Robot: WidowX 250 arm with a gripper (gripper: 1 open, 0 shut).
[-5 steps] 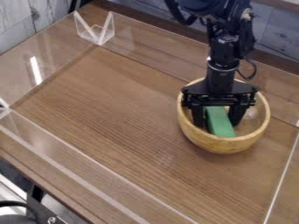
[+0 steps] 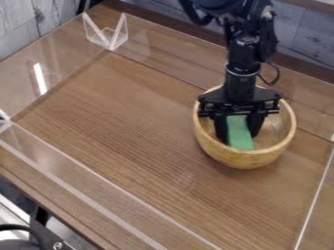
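A light wooden bowl [image 2: 231, 154] stands on the right of the wooden table. Inside it lies a green object [image 2: 239, 138]. My black gripper [image 2: 237, 119] reaches down from the top into the bowl, its fingers around the upper part of the green object, shut on it. The far end of the green object is hidden by the gripper.
The left and front of the table [image 2: 117, 146] are clear. A clear plastic piece [image 2: 107, 29] is at the back left. A grey wall runs along the back edge. Black cables lie at the lower left.
The gripper and the bowl have shifted slightly left; less of the green object shows below the gripper than a second ago.
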